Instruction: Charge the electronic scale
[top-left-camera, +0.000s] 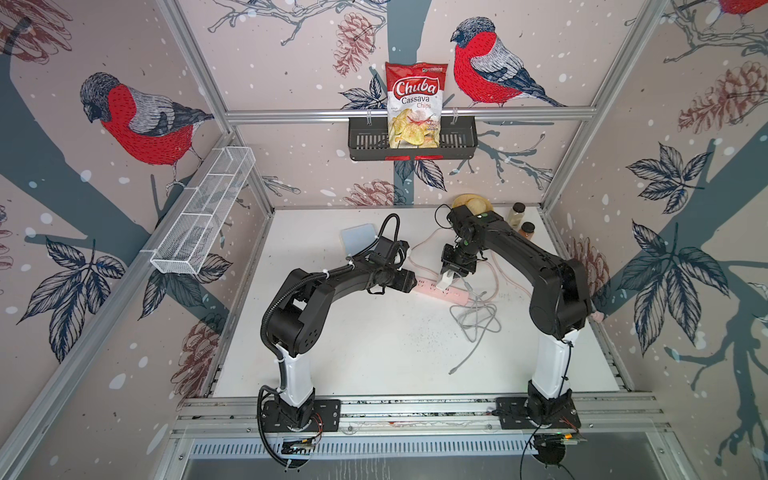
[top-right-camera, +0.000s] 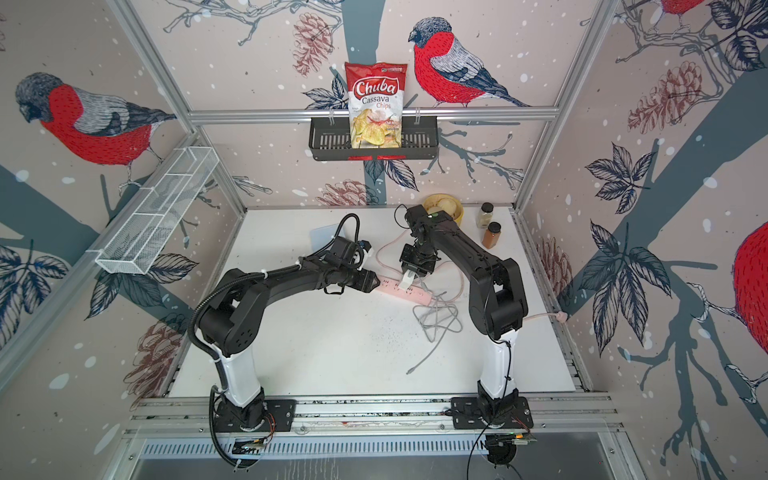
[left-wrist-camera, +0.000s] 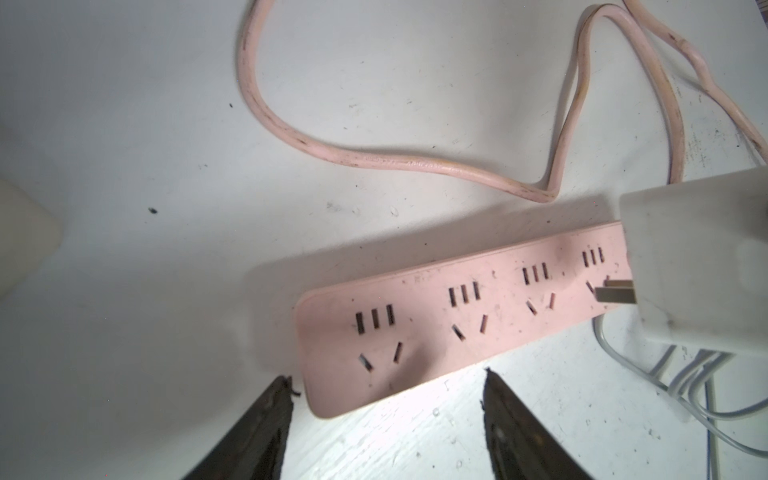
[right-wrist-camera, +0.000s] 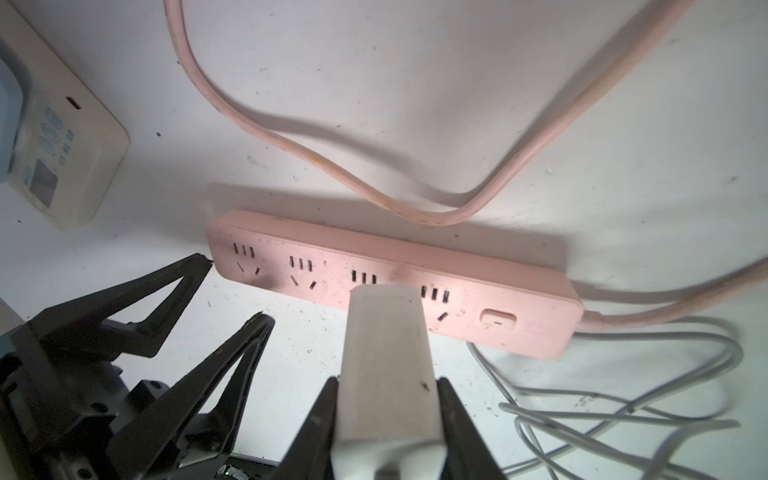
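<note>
My right gripper is shut on a white charger, held over the middle-right sockets of the pink power strip; its metal prongs (left-wrist-camera: 614, 294) show in the left wrist view, and I cannot tell whether any touch the strip. My left gripper is part open at the strip's left end, nothing seen between its fingers. The electronic scale (right-wrist-camera: 64, 152), pale with blue buttons, lies behind the strip to the left.
Grey cables (top-left-camera: 472, 320) lie loosely right and front of the strip; pink cord loops behind it. A yellow bowl (top-right-camera: 448, 204) and two jars (top-right-camera: 492, 236) stand at the back right. The front left table is clear.
</note>
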